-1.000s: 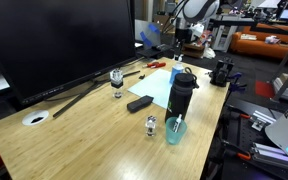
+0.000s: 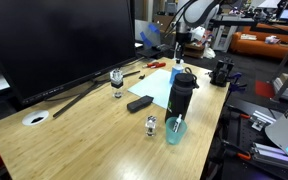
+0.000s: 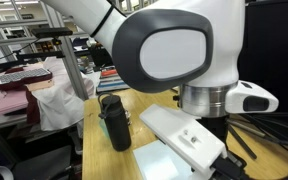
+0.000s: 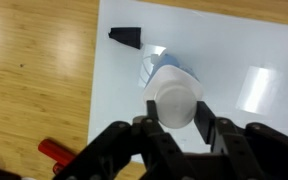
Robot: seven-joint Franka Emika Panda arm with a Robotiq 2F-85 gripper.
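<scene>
In the wrist view my gripper is shut on a white round object [image 4: 176, 104], with a dark finger on each side of it. A blue object [image 4: 170, 66], which looks like a bottle, shows partly behind it over the white sheet. The same blue object [image 2: 177, 74] appears at the far end of the table in the first exterior view, below the white arm [image 2: 194, 17]. In the second exterior view the arm [image 3: 206, 85] hides the fingers and what they hold. Whether the white object touches the blue one cannot be told.
A black canister [image 2: 183, 97] and a green cup [image 2: 175, 133] stand toward the table's right side. Beside the sheet lies a red tool [image 4: 56, 152]; a black piece [image 4: 125, 37] rests on its edge. The front left of the table is clear.
The arm at the far end has shifted slightly. The objects on the table look unmoved.
</scene>
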